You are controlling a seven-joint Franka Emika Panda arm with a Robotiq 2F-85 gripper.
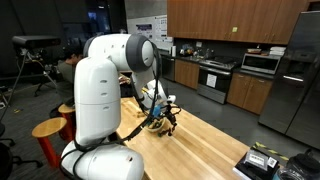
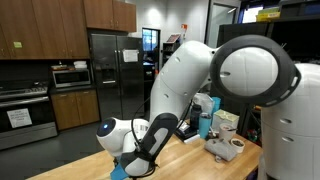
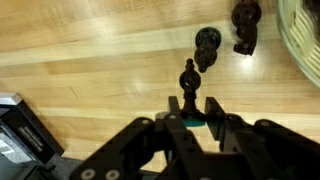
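In the wrist view my gripper is shut on a small dark knobbed piece (image 3: 189, 79), whose upper part pokes out past the fingertips. A teal patch shows low between the fingers. Beyond the held piece, a similar dark piece (image 3: 207, 40) lies on the wooden table, apart from my fingers. Another dark piece (image 3: 245, 38) lies to its right. Exterior view 1 has the gripper low over the table near a bowl-like container, too small there for its grip to be clear. Whether the held piece touches the table, I cannot tell.
A pale round container (image 3: 306, 38) with a greenish rim stands at the right edge of the wrist view. A black-and-white box (image 3: 22, 142) lies at the left. Bare wooden table (image 3: 90, 75) spreads between them. Dark items (image 1: 258, 160) lie near the table's front right.
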